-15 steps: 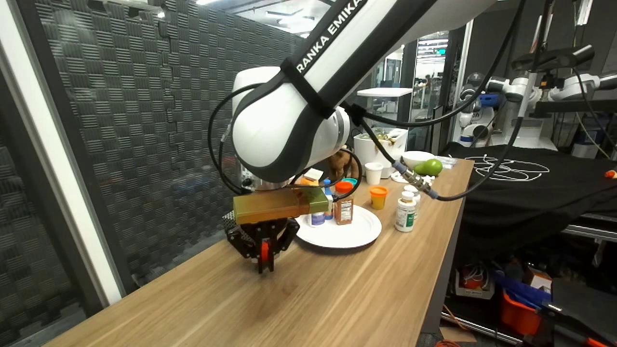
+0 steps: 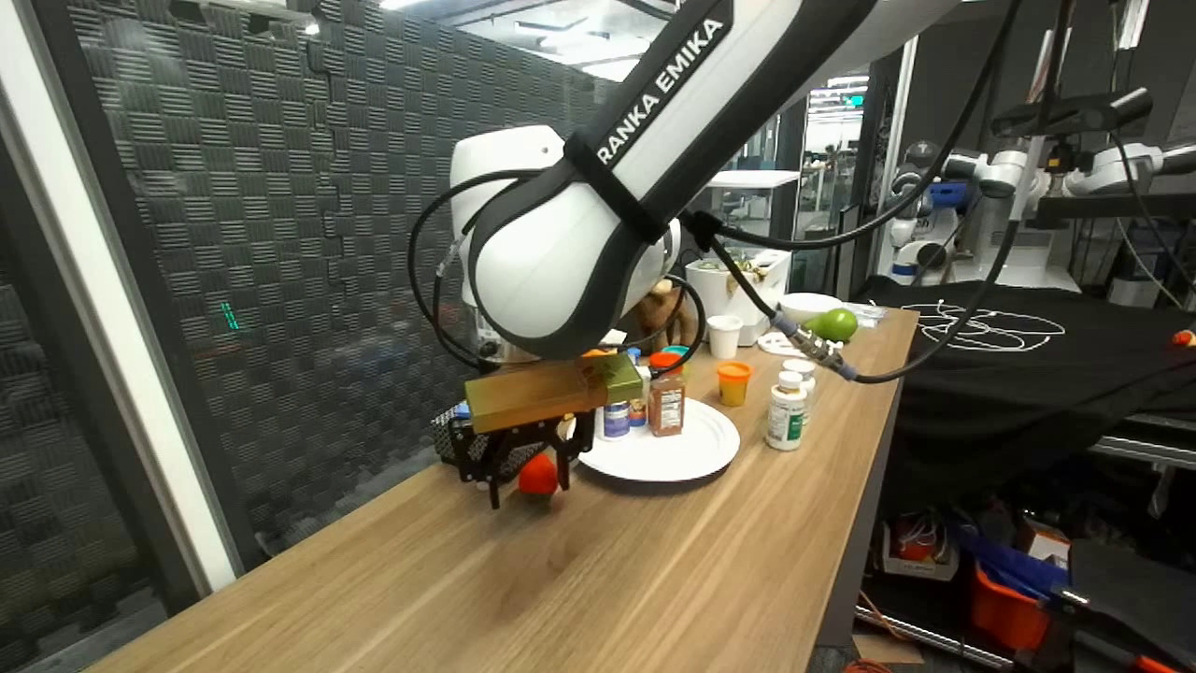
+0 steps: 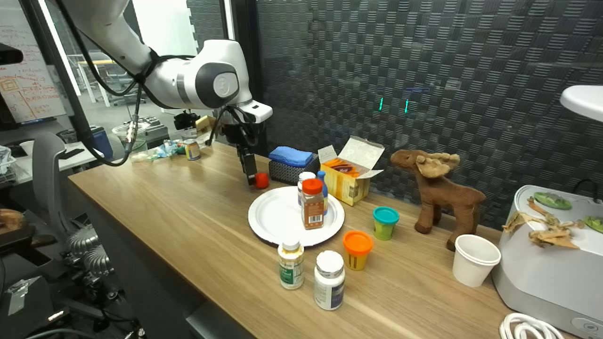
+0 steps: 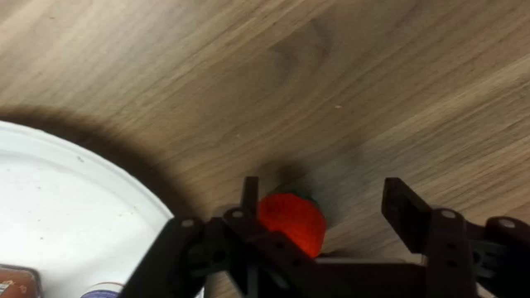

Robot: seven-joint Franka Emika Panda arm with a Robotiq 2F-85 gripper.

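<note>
My gripper (image 2: 529, 492) is low over the table, its fingers spread well apart. A small red rounded object (image 2: 538, 475) shows between them, closer to the finger on the plate's side. In the wrist view this red object (image 4: 295, 221) is beside the left finger (image 4: 249, 193) and partly covered by the gripper's linkage, while a wide gap separates it from the right finger (image 4: 397, 211). Exterior view 2 has the red object (image 3: 261, 180) just right of the dark gripper (image 3: 250, 180). Whether it touches a finger, I cannot tell.
Close by is a white plate (image 3: 268, 220) bearing several bottles. A dark basket with a blue cloth (image 3: 291, 155) and an open yellow box (image 3: 345, 183) stand behind. Bottles and an orange-lidded tub (image 3: 357, 257) stand nearer the viewer. The table's left part (image 3: 169, 195) is clear except for a can and some plastic packets at its far end.
My gripper's fingers, close together around the red object a second ago, have spread apart. The gripper has risen slightly and shifted a little right; the red object appears slightly farther right.
</note>
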